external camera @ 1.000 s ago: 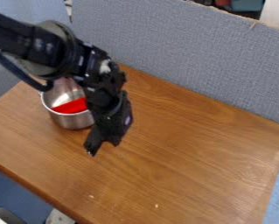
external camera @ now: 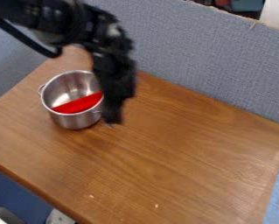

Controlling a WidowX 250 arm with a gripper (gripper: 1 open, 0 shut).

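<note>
A steel pot [external camera: 62,87] with side handles stands on the left of the wooden table. A red object [external camera: 79,103] lies inside it. My black gripper [external camera: 114,109] is blurred and hangs at the pot's right rim; its fingers are too indistinct to show how they stand.
Grey padded walls line the back of the table. The middle and right of the tabletop are clear. A light blue strip [external camera: 275,194] lies at the right edge.
My gripper has moved up and back, away from the front of the table, uncovering more of the pot and the red object.
</note>
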